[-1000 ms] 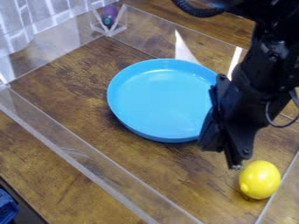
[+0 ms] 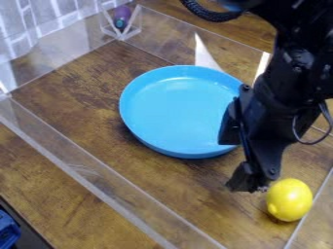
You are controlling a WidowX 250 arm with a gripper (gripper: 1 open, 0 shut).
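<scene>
My black gripper (image 2: 244, 156) hangs over the right half of the wooden tray floor, its fingers pointing down, open, with nothing seen between them. A yellow lemon-like object (image 2: 289, 199) lies just right of and below the fingertips. A round blue plate or pan (image 2: 176, 109) sits left of and behind the gripper, its right edge partly hidden by it.
Clear plastic walls (image 2: 78, 180) border the wooden surface (image 2: 65, 131). A white wedge-shaped piece (image 2: 205, 55) stands behind the blue plate. A small purple object (image 2: 121, 17) is at the back left, a blue item (image 2: 7, 231) at the lower left.
The gripper has shifted slightly and turned, with its lower finger coming further down near the lemon-like object. The other objects have not moved.
</scene>
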